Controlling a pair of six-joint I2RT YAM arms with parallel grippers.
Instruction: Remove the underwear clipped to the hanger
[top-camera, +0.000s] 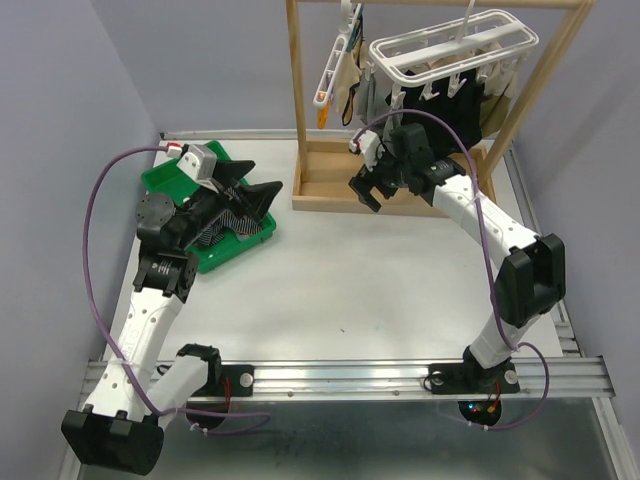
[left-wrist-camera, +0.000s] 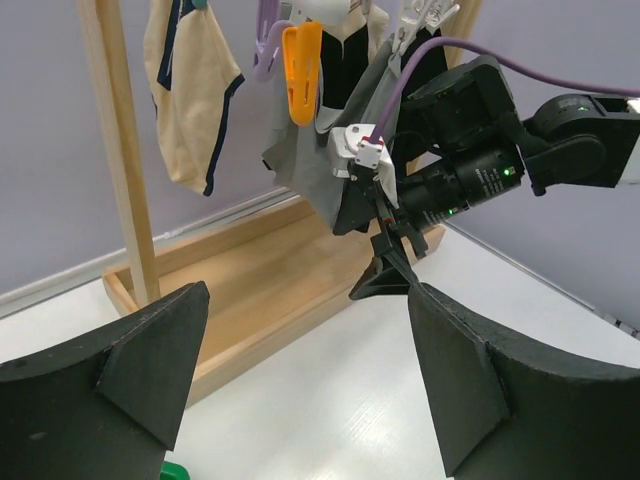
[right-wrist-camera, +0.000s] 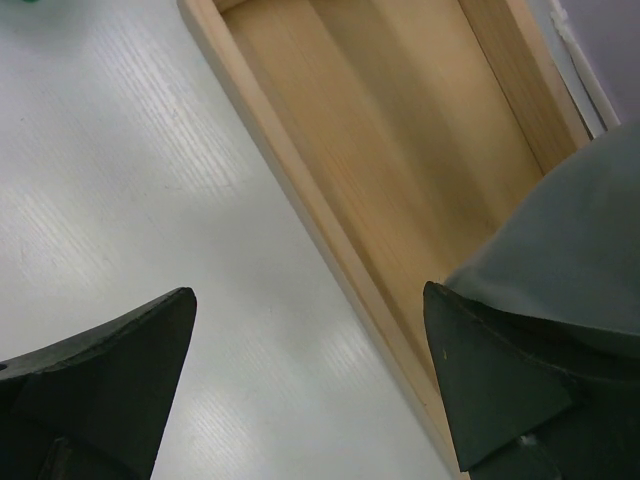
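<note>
From the wooden rack hangs a white clip hanger (top-camera: 455, 45) with several garments on it. Among them is a grey piece of underwear (left-wrist-camera: 310, 155) hanging by clips. Beige underwear with dark trim (left-wrist-camera: 190, 90) hangs farther left, near an orange clip (left-wrist-camera: 302, 70). My right gripper (top-camera: 368, 190) is open just below and in front of the grey cloth, which enters the right wrist view as a blurred grey fold (right-wrist-camera: 590, 240) by one finger. Over the green basket (top-camera: 235, 250), my left gripper (top-camera: 262, 185) stands open and empty, facing the rack.
Dark striped cloth (top-camera: 213, 232) lies in the green basket. The rack's wooden base (top-camera: 325, 200) and upright post (top-camera: 297, 80) stand between the basket and the garments. The white table (top-camera: 330, 290) is clear in front.
</note>
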